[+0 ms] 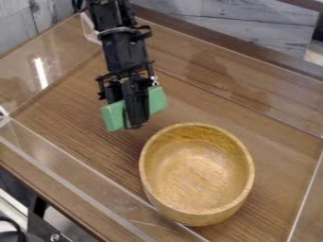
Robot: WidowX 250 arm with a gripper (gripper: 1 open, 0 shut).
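The black robot gripper [131, 100] hangs over the wooden table, left of centre, shut on a green object [116, 113] that shows on both sides of its fingers. Below and to the right of it sits a round tan bowl [197, 180], with nothing visible inside. The held object is apart from the bowl in the picture, up and to its left; its height above the table is unclear.
The wooden table [252, 95] is clear to the right and behind the bowl. A marble-patterned wall [252, 24] runs along the back. White and dark items at the lower left edge are cut off and hard to identify.
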